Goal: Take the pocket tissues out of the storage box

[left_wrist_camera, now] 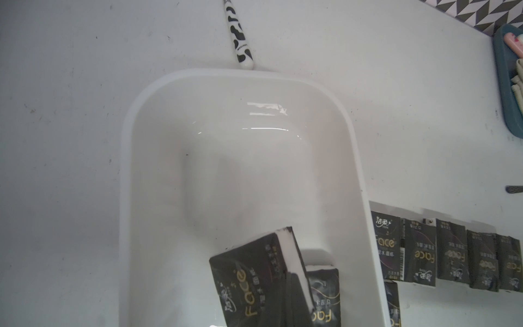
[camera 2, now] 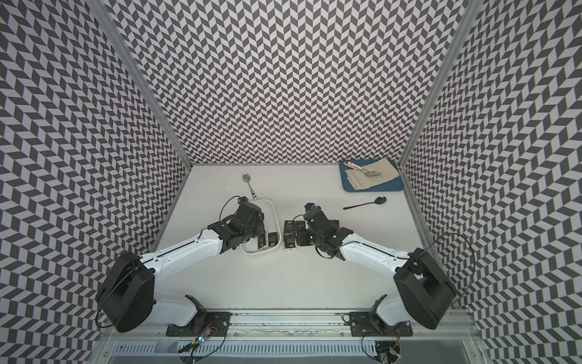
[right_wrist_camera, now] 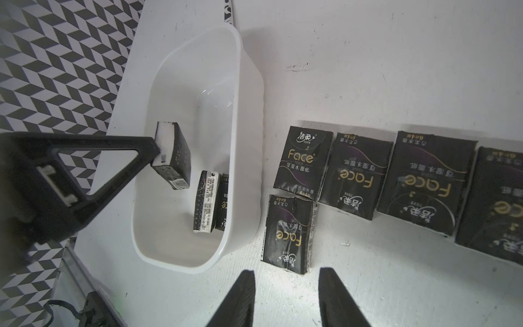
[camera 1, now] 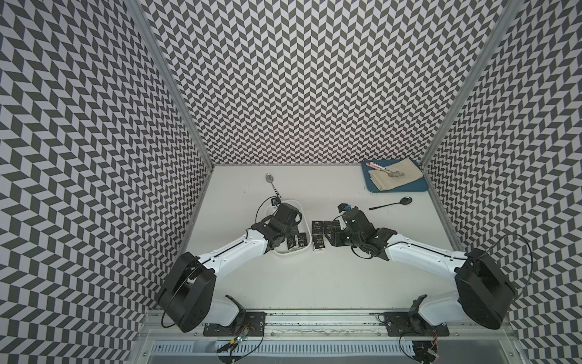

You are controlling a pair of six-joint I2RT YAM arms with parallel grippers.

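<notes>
A black pocket tissue pack with gold "Face" lettering (left_wrist_camera: 245, 280) is pinched by my left gripper, raised above the floor of the white storage box (left_wrist_camera: 128, 179). In the right wrist view that pack (right_wrist_camera: 177, 155) hangs tilted at the tip of the left fingers. Two more packs stay in the box: one on edge (right_wrist_camera: 206, 201), the other (right_wrist_camera: 222, 202) beside it, partly hidden by the wall. My right gripper is open and empty, over the table by the laid-out packs.
Several tissue packs (right_wrist_camera: 356, 174) lie in a row right of the box, with one pack (right_wrist_camera: 288, 234) below the first. A spotted-handle spoon (camera 1: 272, 185) lies behind the box. A black spoon (camera 1: 391, 203) and a blue tray (camera 1: 367, 179) are at the back right. The front table is clear.
</notes>
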